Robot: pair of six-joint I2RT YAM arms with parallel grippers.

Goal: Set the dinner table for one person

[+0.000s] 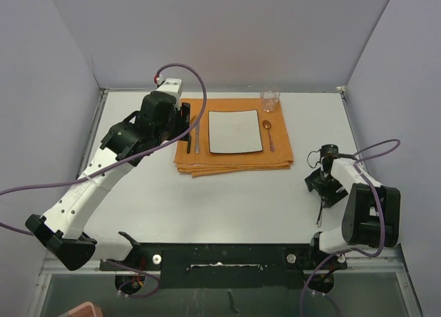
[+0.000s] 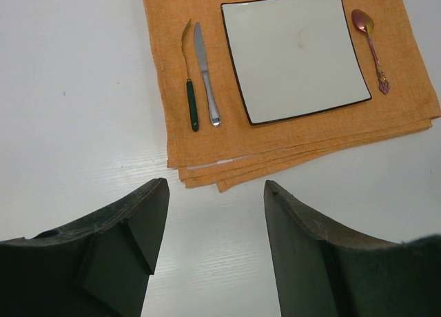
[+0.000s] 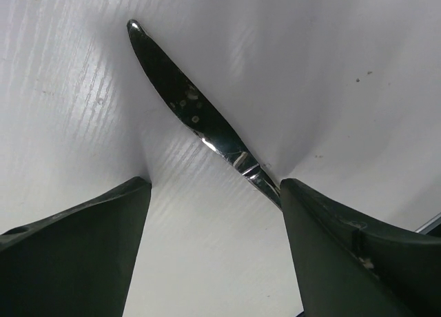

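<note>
An orange placemat (image 1: 284, 151) holds a white square plate (image 1: 235, 131), a fork (image 2: 193, 103) and knife (image 2: 207, 89) on its left, a spoon (image 1: 269, 134) on its right and a glass (image 1: 269, 101) at the upper right. My left gripper hangs over the mat's left side, fingers apart with nothing visible between them. My right gripper is open low at the table's right, above another dark metal knife (image 3: 193, 114), whose handle end is hidden by a finger.
The white table (image 1: 220, 207) is clear between the placemat and its front edge. Walls bound it at the back and sides. The right arm occupies the right edge.
</note>
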